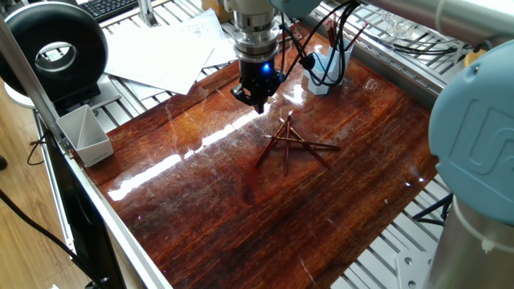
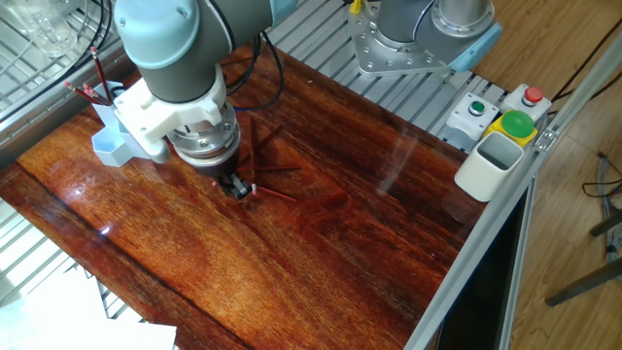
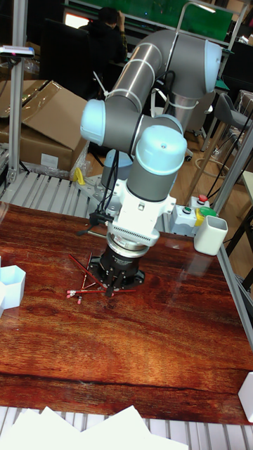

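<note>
Several thin dark-red pencils [image 1: 299, 142] lie crossed over one another in a loose pile on the glossy brown wooden table. My black gripper [image 1: 259, 106] hangs point-down above the table, just beside the pile's upper left in exterior view 1. From exterior view 2, the gripper [image 2: 236, 187] overlaps the pencils [image 2: 276, 192] and hides part of them. The gripper [image 3: 109, 290] also covers some of the pile in exterior view 3, where pencil ends [image 3: 75, 293] stick out on its left. Whether its fingers are apart or together is too small and dark to make out.
A pale-blue hexagonal holder [image 1: 320, 74] with several pencils upright stands near the table's edge, partly behind black cables. An empty white box [image 1: 85, 136] sits at the opposite edge. White papers [image 1: 165, 50] lie beyond the table. Much of the tabletop is bare.
</note>
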